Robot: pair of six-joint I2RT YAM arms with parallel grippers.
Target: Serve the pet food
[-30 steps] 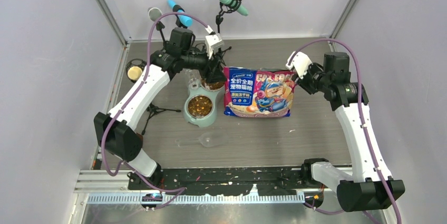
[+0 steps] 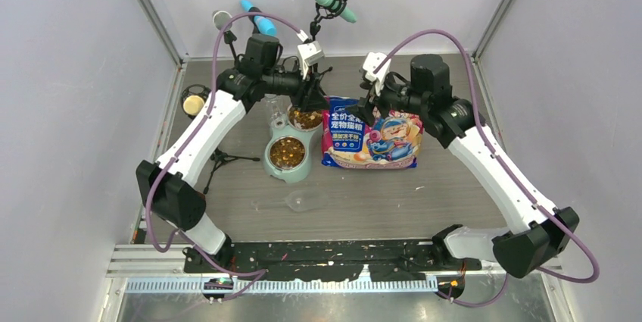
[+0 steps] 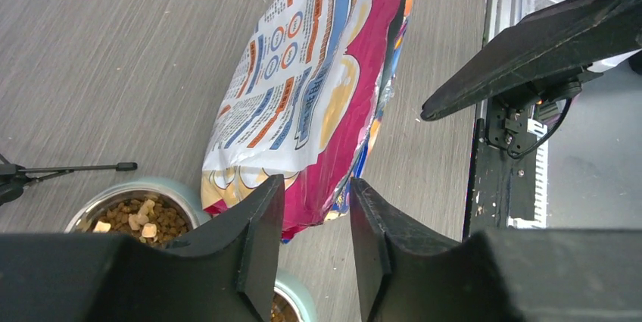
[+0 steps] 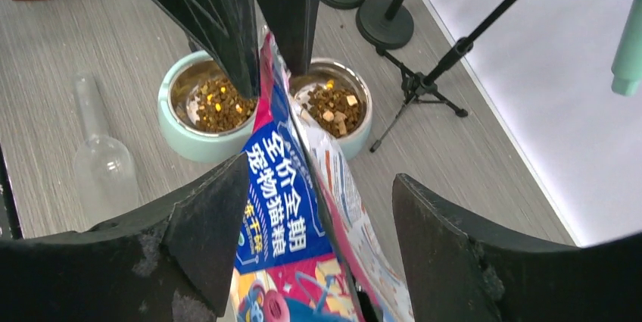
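Observation:
The red, blue and white pet food bag [image 2: 371, 144] stands right of the mint double bowl, whose front bowl [image 2: 287, 153] and back bowl [image 2: 306, 120] both contain brown kibble. My left gripper is at the bag's left end with its fingers apart; the bag's upper corner [image 4: 269, 53] shows between them in the right wrist view. Above the bag's top edge, my right gripper is open, one finger on either side of it. A dark strip or gap runs along that edge; which, I cannot tell. The clear scoop [image 4: 104, 167] lies in front of the bowls.
Behind the bowls, stands hold a mint bottle [image 2: 331, 2] and a blue one [image 2: 261, 19]. A black tripod [image 2: 219, 158] stands left of the bowls. Grey table is clear at the front right.
My right gripper has left the bag's right end and moved left along its top, toward the left gripper. The left arm has barely shifted; bag and bowls keep their places.

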